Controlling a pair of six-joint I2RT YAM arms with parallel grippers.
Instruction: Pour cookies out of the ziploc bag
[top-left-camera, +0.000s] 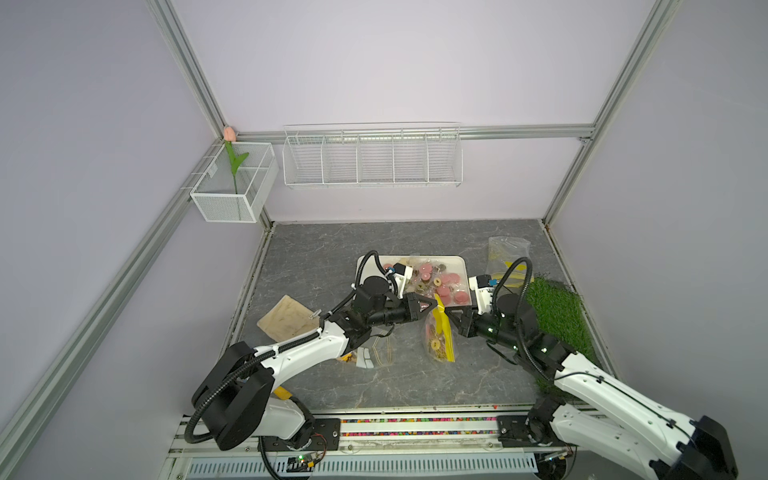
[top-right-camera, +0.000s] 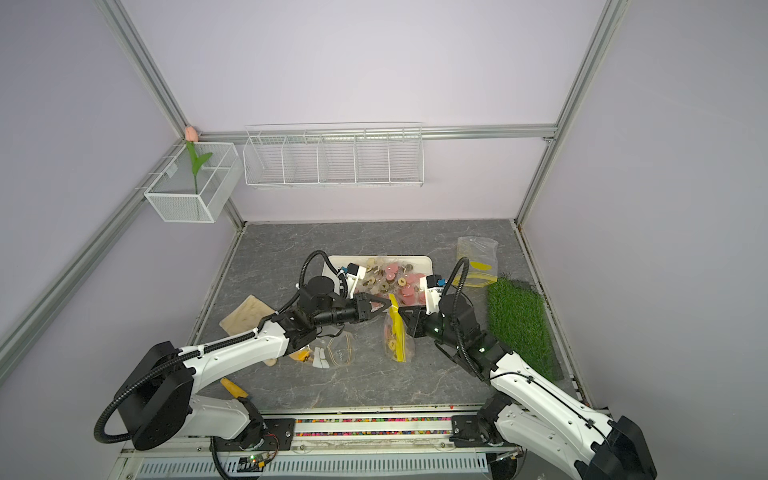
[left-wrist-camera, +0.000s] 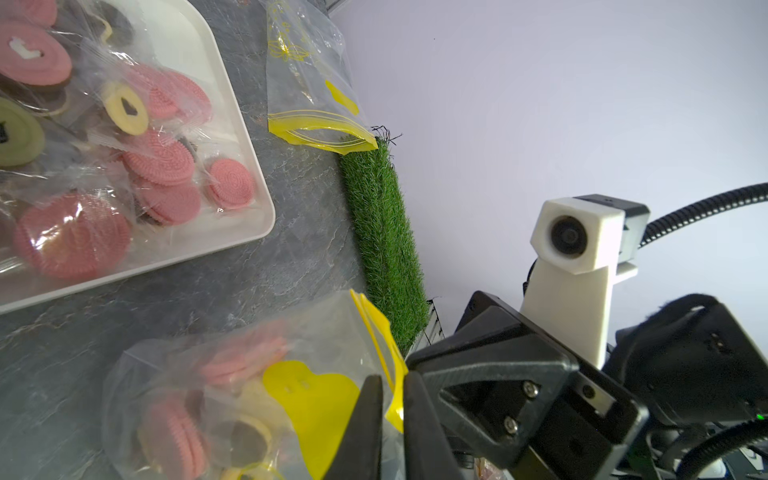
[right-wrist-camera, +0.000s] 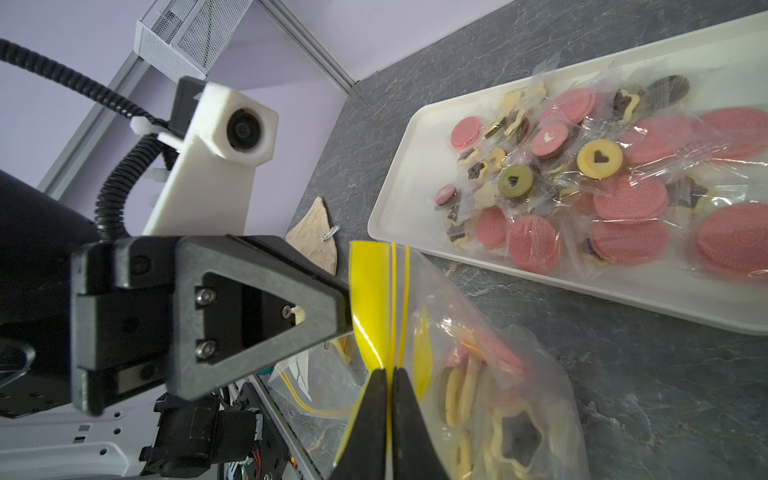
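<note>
A clear ziploc bag (top-left-camera: 437, 340) with a yellow zip strip hangs upright over the counter, wrapped cookies in its lower part. My right gripper is shut on the bag's top edge, the thin film running between its fingers. Just opposite, my left gripper stands part open at the bag's mouth; a narrow gap shows between its fingertips, with the yellow-edged film (left-wrist-camera: 397, 404) by them. Whether that film lies inside the gap is hard to make out. Behind the bag sits a white tray (right-wrist-camera: 400, 216) holding several wrapped cookies (right-wrist-camera: 534, 242).
Another clear bag (top-left-camera: 507, 254) lies flat at the back right, beside green turf (top-left-camera: 560, 312). A beige cloth or board (top-left-camera: 286, 317) lies at the left, with a further yellow-lined bag (top-right-camera: 341, 349) near the left arm. Front counter space is clear.
</note>
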